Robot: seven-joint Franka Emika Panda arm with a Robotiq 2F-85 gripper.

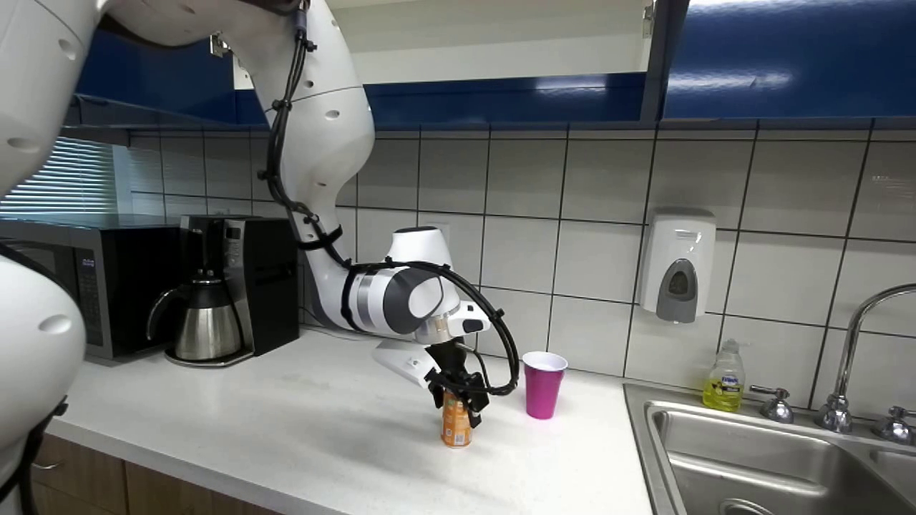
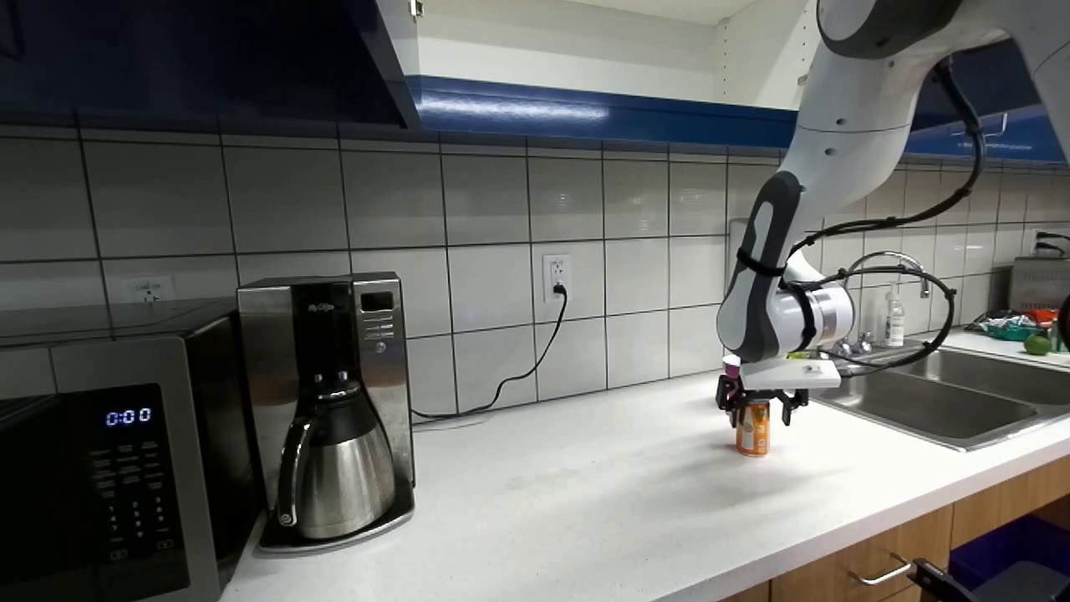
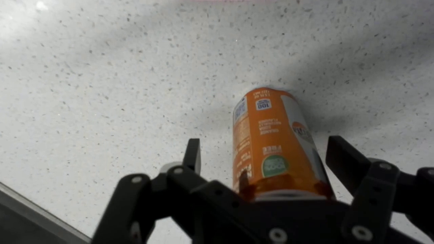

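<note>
An orange soda can [image 1: 456, 424] stands upright on the white counter [image 2: 562, 482]. Over its top, my gripper is open, one finger on either side of the can. In the wrist view, bare counter shows between the can [image 3: 268, 134] and the left fingertip, and a narrower gap lies on the right. The can's upper end is partly hidden by the gripper body. A magenta cup [image 1: 542, 386] with a white inside stands upright behind and to the right of the can in exterior view 1.
A steel sink [image 1: 657, 455] lies to the right, with a yellow soap bottle [image 1: 724, 382] at its back edge. A coffee maker [image 2: 386, 301] and a microwave [image 2: 120, 451] occupy the left. Between them and the can, the counter is clear. Blue cabinets hang above.
</note>
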